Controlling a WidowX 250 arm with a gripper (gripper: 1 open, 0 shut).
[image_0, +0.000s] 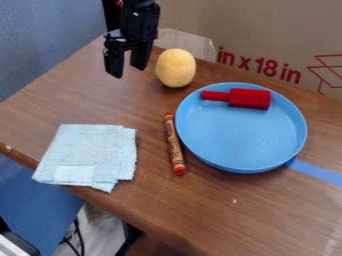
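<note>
My black gripper (128, 58) hangs at the top left over the wooden table, open, with nothing between its fingers, to the left of a pale yellow round object (175, 68). A blue plate (241, 138) holds a red object with a handle (243, 97) near its back rim. An orange stick (174, 145) lies left of the plate. A folded pale blue cloth (87, 155) rests at the front left.
A cardboard box (274, 45) stands along the back. The table's left edge borders a blue surface (34, 110). The left-middle tabletop (94, 100) and the front right are clear.
</note>
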